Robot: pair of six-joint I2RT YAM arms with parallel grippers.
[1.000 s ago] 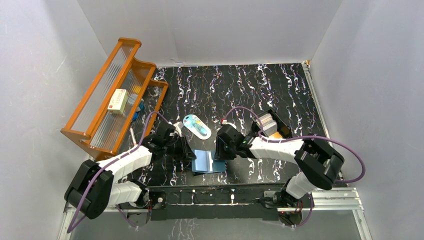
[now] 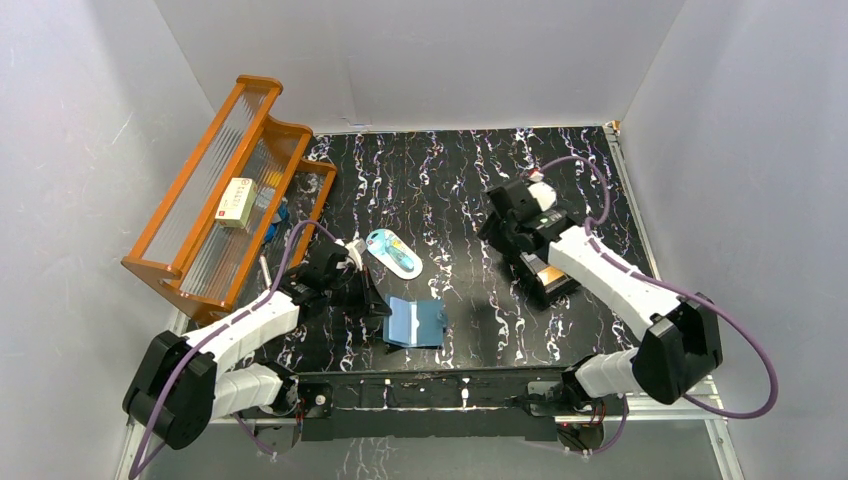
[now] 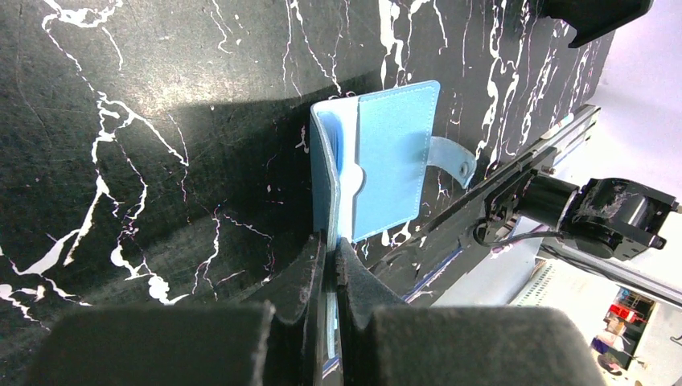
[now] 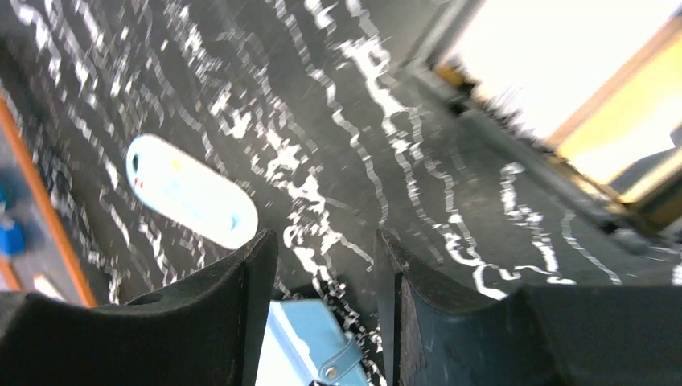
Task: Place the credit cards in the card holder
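A light blue card holder lies open at the table's front middle. In the left wrist view my left gripper is shut on one edge of the holder. My right gripper is part open, above bare table just left of the black box at the right, whose pale and yellow contents look blurred in the right wrist view; no card shows between its fingers. The holder's corner shows at the bottom of that view.
A blister-packed item lies behind the holder. A wooden shelf with a small box stands at the left. The back middle of the table is clear.
My right gripper has left the card holder and swung back and right toward the black box. The left gripper stays on the holder, nearly still.
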